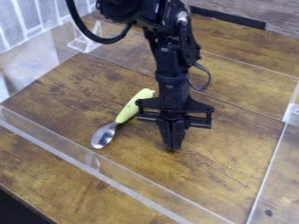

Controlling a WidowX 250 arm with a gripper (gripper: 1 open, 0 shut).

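Observation:
My black gripper (172, 140) points straight down at the wooden surface, its fingertips low and shut, with nothing visible between them. Just left of it lies a spoon with a pale yellow-green handle (133, 108) and a silver bowl (104, 135) toward the lower left. The gripper body partly covers the upper end of the handle, and the fingertips are to the right of the spoon.
The wooden surface (222, 175) is clear to the right and in front. Clear plastic walls (282, 166) edge the area on the right, with more along the left and near side.

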